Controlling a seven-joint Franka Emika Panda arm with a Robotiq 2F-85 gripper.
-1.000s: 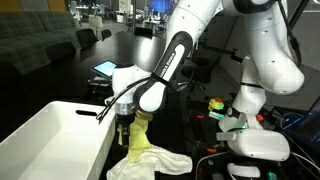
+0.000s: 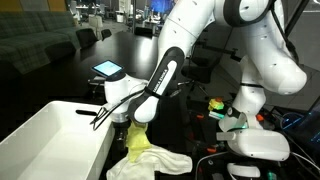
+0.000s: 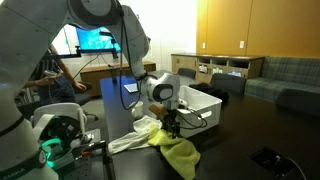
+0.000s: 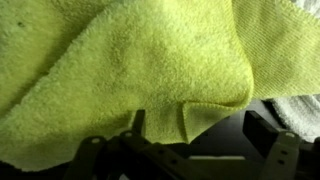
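Observation:
A yellow-green towel lies rumpled on the dark table, and it fills most of the wrist view. Beside it a white cloth is spread out, part of it under the yellow towel in exterior view 1. My gripper stands open close above the yellow towel, its fingertips wide apart at the bottom of the wrist view. A fold of the towel's edge shows between them, not gripped. The arm's wrist hides part of the towel in exterior view 1.
A large white open box stands directly beside the gripper. In exterior view 2 the dark table is largely clear on the right. Chairs and another desk are farther back.
In exterior view 1 the wrist and gripper have tilted and shifted slightly lower over the yellow towel. The cloths look unmoved.

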